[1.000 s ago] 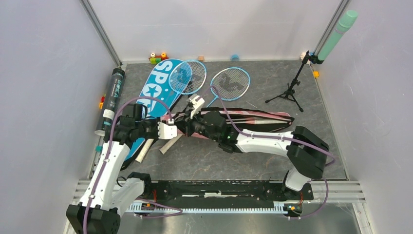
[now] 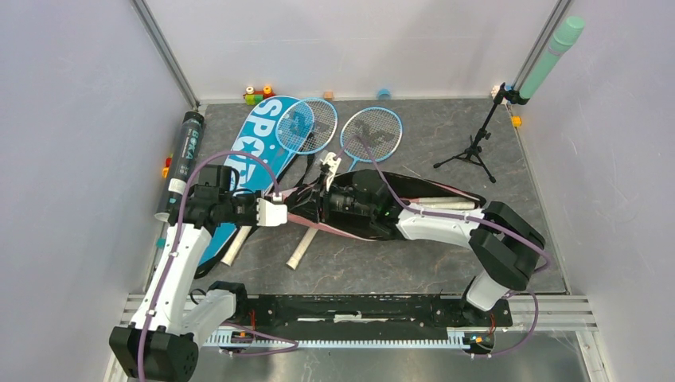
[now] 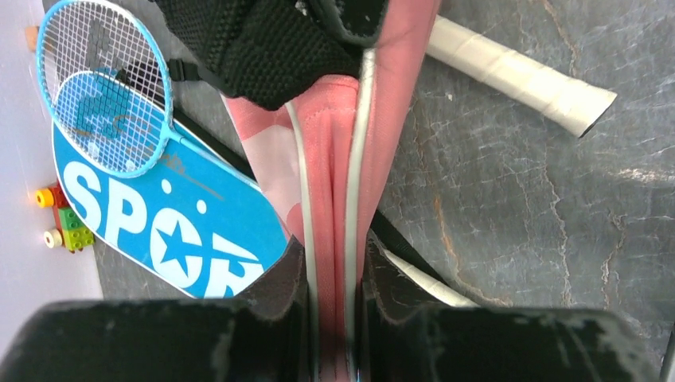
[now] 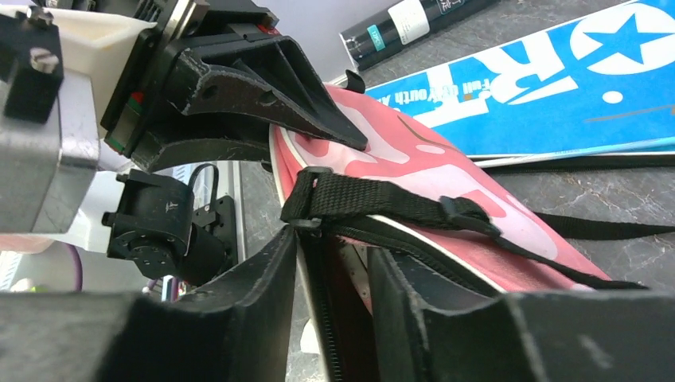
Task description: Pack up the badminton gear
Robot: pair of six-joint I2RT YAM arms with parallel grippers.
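Observation:
A long pink bag point(image 2: 354, 231) with black lining lies across the middle of the floor, its zipped side gaping. My left gripper is shut on the folded pink fabric at the bag's left end. In the right wrist view, my right gripper stands part open over the bag's edge, the black zipper point(image 4: 325, 318) running between its fingers and a black strap point(image 4: 382, 199) just beyond. Pale bars point(image 2: 438, 203) show inside the bag. Two blue rackets point(image 2: 309, 126) point(image 2: 372, 133) lie behind it. A blue racket cover point(image 2: 259, 131) is at left.
A dark tube point(image 2: 187, 155) lies along the left wall. White handles point(image 2: 236, 245) point(image 2: 301, 249) stick out near the bag's left end. A small tripod point(image 2: 475, 151) stands back right. Bare floor point(image 2: 382, 270) lies in front of the bag.
My right gripper moved right. The bag's opening gapes wider than a second ago, and the handle below its left end has shifted right. The left gripper stays nearly in place.

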